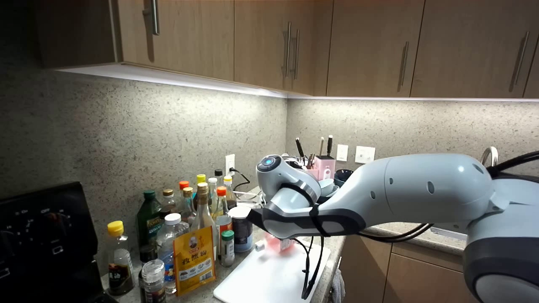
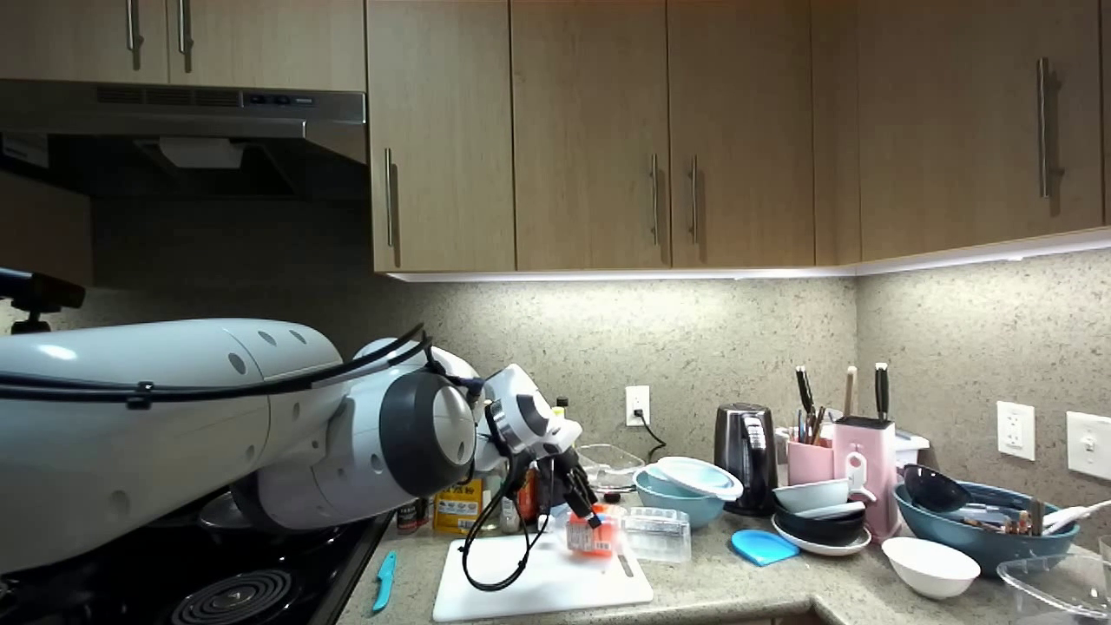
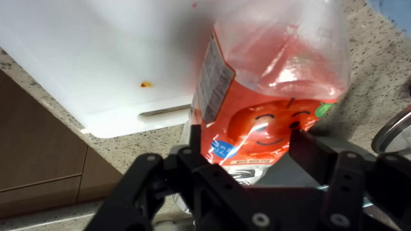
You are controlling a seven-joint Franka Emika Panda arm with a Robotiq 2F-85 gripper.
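Note:
A clear plastic package with a red label and a smiling apple face (image 3: 266,127) fills the middle of the wrist view. It is over or on the far end of a white cutting board (image 2: 489,588); whether it touches the board is unclear. My gripper has its black fingers apart, one at the package's left edge and the other over its lower right. Whether they press on it cannot be made out. In exterior view 2 the gripper (image 2: 585,505) points down at the package (image 2: 591,533). In exterior view 1 my arm hides the fingers.
Several sauce bottles (image 1: 202,209) and a yellow packet (image 1: 194,260) crowd the wall side. A clear tray (image 2: 658,533), a blue bowl (image 2: 672,500) and a black kettle (image 2: 745,458) stand beyond the board. A turquoise knife (image 2: 385,582) lies near the stove. The board's near part is clear.

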